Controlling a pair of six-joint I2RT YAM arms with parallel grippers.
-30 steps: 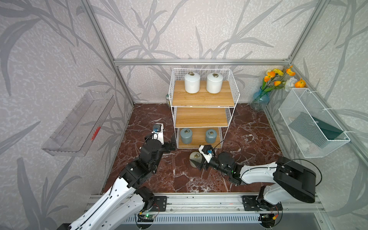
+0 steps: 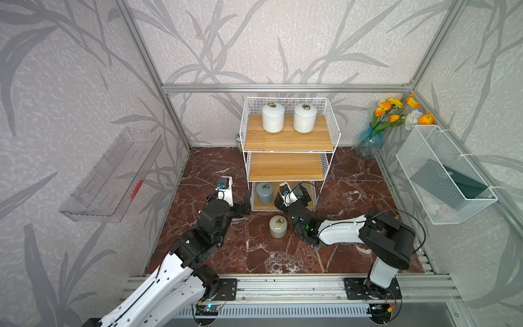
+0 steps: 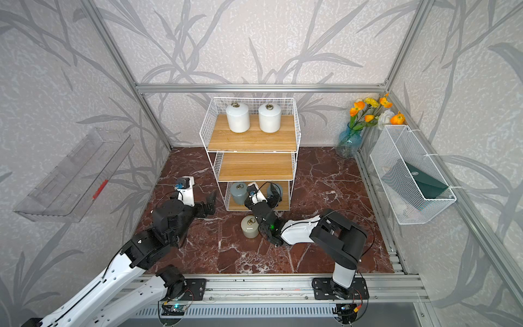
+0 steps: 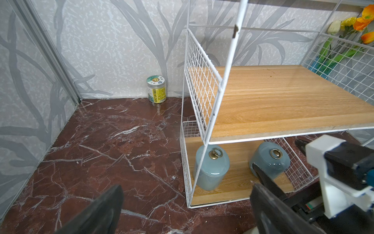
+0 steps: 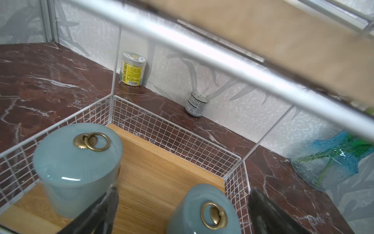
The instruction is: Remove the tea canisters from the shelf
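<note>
Two white canisters, the left one [image 2: 273,118] and the right one [image 2: 304,118], stand on the top board. On the bottom board are two blue-grey canisters, the left one [image 5: 78,167] and the right one [image 5: 206,212]. A pale grey-beige canister [image 2: 277,227] stands on the marble table in front of the shelf [image 2: 288,142]. My right gripper is open at the front of the bottom level, its fingers apart and the right blue-grey canister between and beyond them. Left of the shelf, my left gripper stands open and empty over the table.
The middle board [image 2: 286,166] is bare and overhangs the bottom level. Behind the shelf stand a yellow-labelled tin [image 5: 132,70] and a small can [image 5: 196,104]. A glass vase [image 2: 370,142] is at back right. Side baskets hang left [image 2: 109,179] and right [image 2: 444,174].
My right gripper has moved from over the beige canister, rearward and to the right, to the shelf's bottom level. The beige canister stays on the table. My left arm has not moved.
</note>
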